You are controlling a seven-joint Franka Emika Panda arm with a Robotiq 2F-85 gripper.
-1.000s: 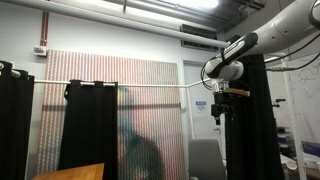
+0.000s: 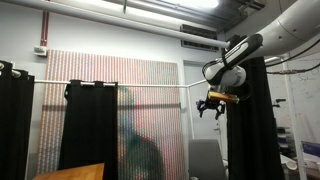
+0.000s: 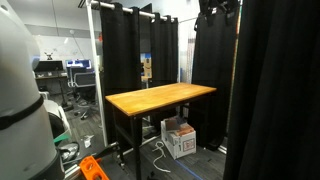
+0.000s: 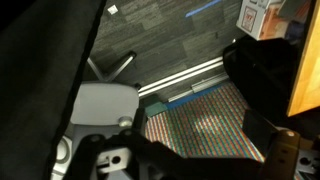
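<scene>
My gripper (image 2: 209,108) hangs high in the air at the right of exterior view 1, in front of a black curtain and a pale door. It stands open, and its dark fingers reach in from the bottom of the wrist view with nothing visible between them. The wooden table (image 3: 160,97) has a bare top in exterior view 2. Only a corner of that table (image 4: 309,75) shows at the right of the wrist view, well apart from my fingers.
A grey chair (image 2: 207,158) stands below my arm. Under the table is a cardboard box (image 3: 179,140) on the dark floor. Black curtains (image 2: 88,125) hang around the area. An orange object (image 3: 94,168) lies low at the left. The air above the tabletop is free.
My gripper has swung up and slightly left, from pointing down to pointing more outward. The wrist has tilted with it. Table and chair have stayed put.
</scene>
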